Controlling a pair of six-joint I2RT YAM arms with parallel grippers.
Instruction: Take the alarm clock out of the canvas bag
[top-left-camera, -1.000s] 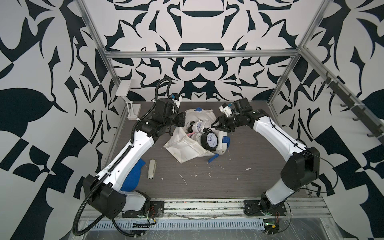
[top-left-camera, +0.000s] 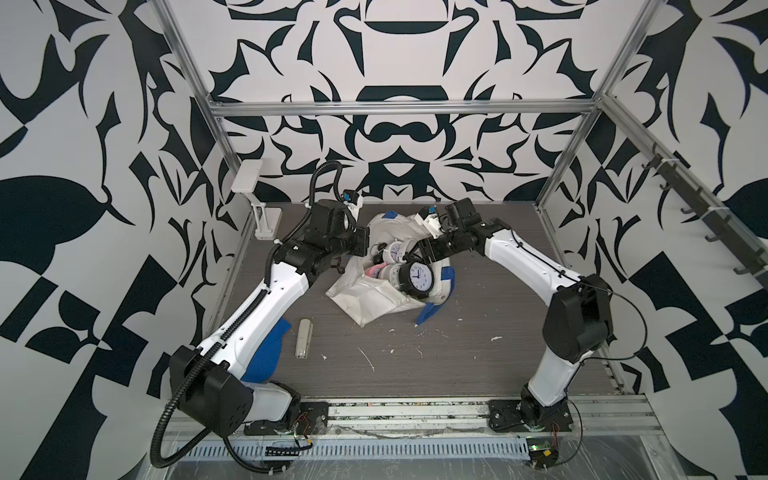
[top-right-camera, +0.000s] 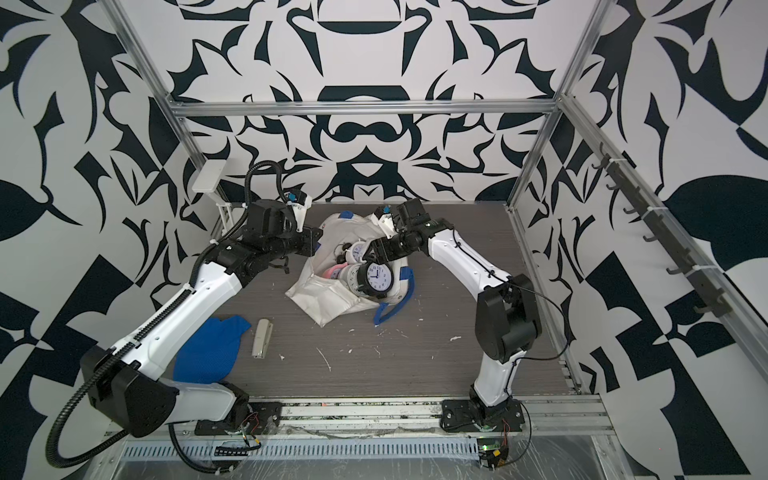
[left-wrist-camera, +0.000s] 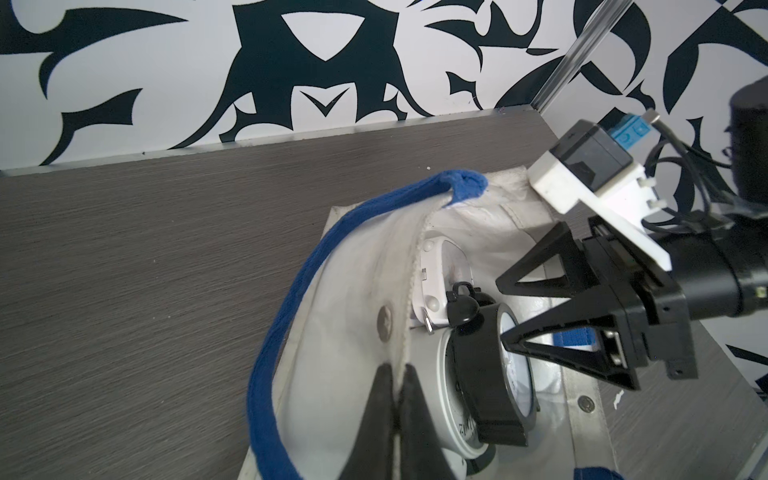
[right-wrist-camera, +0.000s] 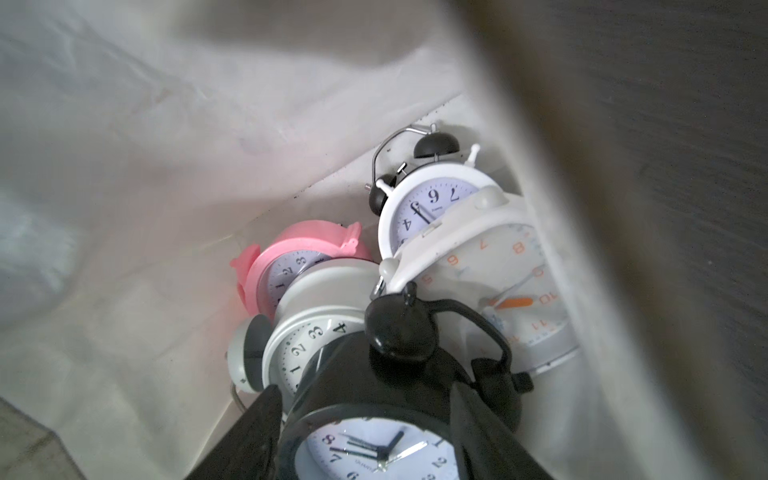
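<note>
The canvas bag (top-left-camera: 368, 300) lies mouth-up on the table, several alarm clocks inside. A black twin-bell alarm clock (right-wrist-camera: 384, 360) is nearest its opening, its white face showing in the top views. My left gripper is shut on the bag's left rim (left-wrist-camera: 412, 296), whose thin edge runs between the fingertips. My right gripper reaches in over the black clock, a finger (right-wrist-camera: 248, 440) at either side of the body. Its fingers stand part open; whether both fingers touch the clock cannot be told.
Behind the black clock sit a pink clock (right-wrist-camera: 308, 232), a pale green clock (right-wrist-camera: 336, 288) and white clocks, including one (right-wrist-camera: 472, 232) with orange numerals. A blue cloth (top-right-camera: 212, 348) and a beige object (top-right-camera: 262, 337) lie front left. The table's front right is clear.
My right gripper has moved left, over the black clock. The bag's right side has shifted slightly left and more blue strap shows. The left gripper has barely moved.
</note>
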